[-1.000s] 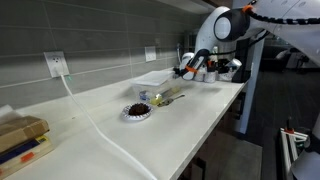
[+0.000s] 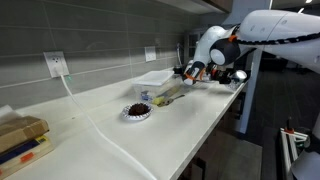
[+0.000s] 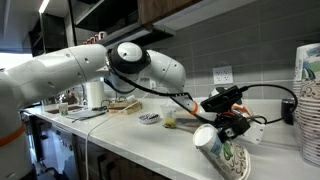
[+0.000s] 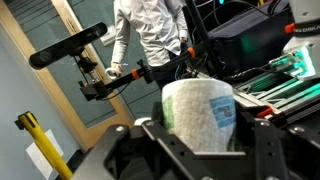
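Note:
A pale patterned cup (image 3: 226, 156) hangs tilted at the front edge of the counter, its white end with a blue-green band turned to the left. My gripper (image 3: 232, 128) is shut on it. In the wrist view the round end of the cup (image 4: 200, 115) sits between the fingers and covers much of the gap. From exterior view 1 the gripper is at the far right end of the counter, too small for its grip to show clearly.
A tall stack of cups (image 3: 309, 100) stands close on the right. Along the counter (image 2: 185, 122) are a clear bin (image 2: 155, 88), a patterned bowl of dark pieces (image 2: 137, 112) and a yellow-handled utensil (image 2: 170, 100). A white cord and a wooden box lie on the near part of the counter.
The arm has swung and now looms larger at the far right of exterior view 1, with its gripper lower. The bin and bowl have stayed put.

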